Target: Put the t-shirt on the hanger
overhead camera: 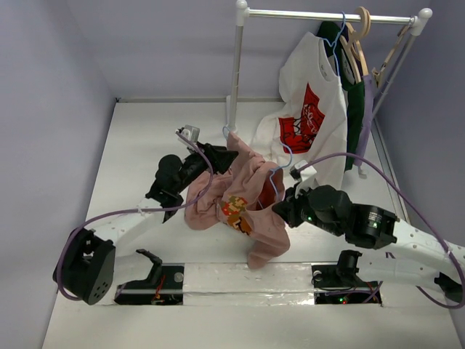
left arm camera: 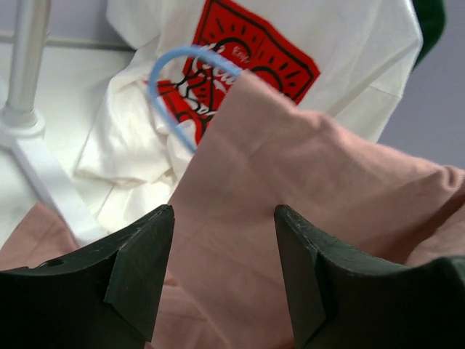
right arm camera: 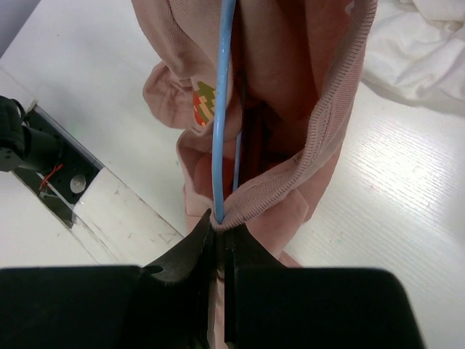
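The pink t-shirt [overhead camera: 243, 185] hangs bunched over the white table, its printed figure [overhead camera: 236, 213] facing up. A blue hanger [overhead camera: 275, 178] runs into its neck opening; a blue end [left arm camera: 156, 80] pokes out past the far shoulder in the left wrist view. My right gripper is shut on the ribbed collar [right arm camera: 290, 178], with the hanger's blue bar [right arm camera: 219, 109] at its fingertips. At the shirt's left shoulder, my left gripper stands open, a finger either side of pink cloth. Whether the cloth touches these fingers I cannot tell.
Behind the shirt stands a white rack [overhead camera: 327, 14]. From it hang a white shirt with a red print [overhead camera: 304, 127], a green garment [overhead camera: 354, 120] and a purple one [overhead camera: 365, 109]. Bare table [overhead camera: 156, 120] shows at the back left.
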